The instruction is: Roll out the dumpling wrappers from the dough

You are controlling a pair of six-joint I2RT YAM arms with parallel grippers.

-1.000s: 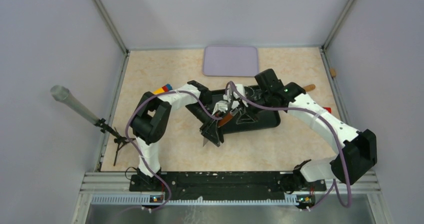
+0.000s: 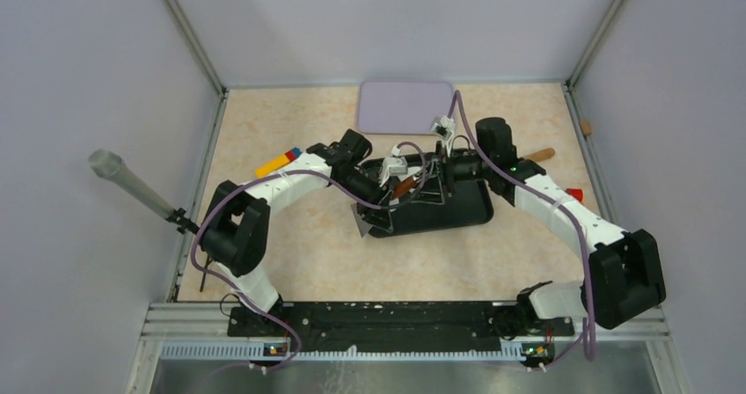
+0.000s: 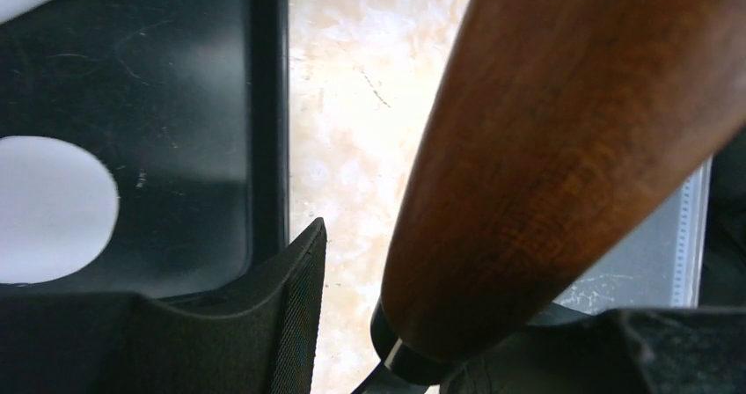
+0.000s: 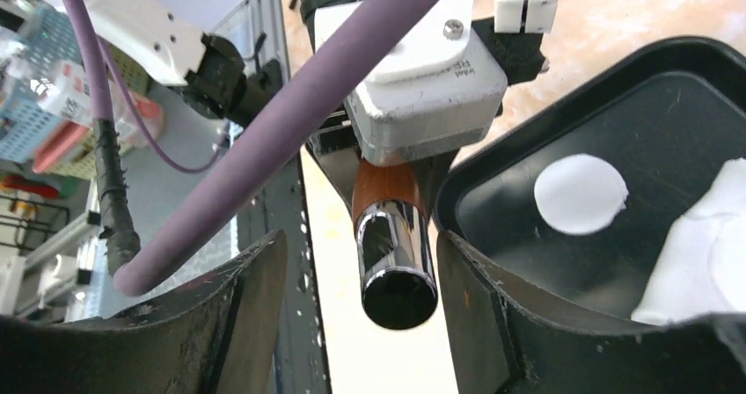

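Observation:
A brown wooden cylindrical tool with a metal end (image 3: 563, 148) is held in my left gripper (image 2: 387, 200), which is shut on it above the black tray (image 2: 449, 218). In the right wrist view its metal end (image 4: 396, 280) lies between the fingers of my right gripper, which stands open around it. A flat white dough round (image 3: 53, 209) lies in the tray, also visible as a white disc (image 4: 579, 192), with a white piece (image 4: 699, 253) beside it, possibly cloth or dough.
A lilac board (image 2: 405, 104) lies at the back. A yellow object (image 2: 273, 164) is at the left, a wooden stick (image 2: 541, 155) and red object (image 2: 574, 194) at the right. The front of the table is mostly clear.
My left gripper has shifted slightly with the wooden tool. My right arm has risen or drawn a little back and right, its wrist turning, its cable moving upward in the top view.

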